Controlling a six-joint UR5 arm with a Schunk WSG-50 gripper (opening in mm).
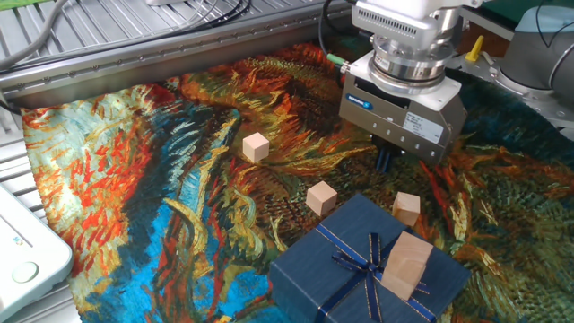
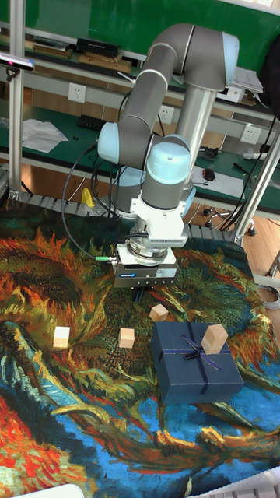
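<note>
Over the back of the cloth hangs my gripper (image 1: 383,161), its two dark fingers close together with nothing seen between them. Three small wooden cubes rest on the cloth: one at the left (image 1: 256,148), a middle one (image 1: 321,198), and a right one (image 1: 406,208) behind the box. On the lid of the ribboned dark blue box (image 1: 309,260) stands a taller wooden block (image 1: 408,266), beside the bow. The gripper (image 2: 139,295) is behind the right cube (image 2: 158,313), apart from every block.
A painted cloth (image 1: 134,197) covers the table. A white device (image 1: 27,251) sits at the left edge, and a metal rail (image 1: 161,67) with cables runs along the back. The cloth's left part is otherwise clear.
</note>
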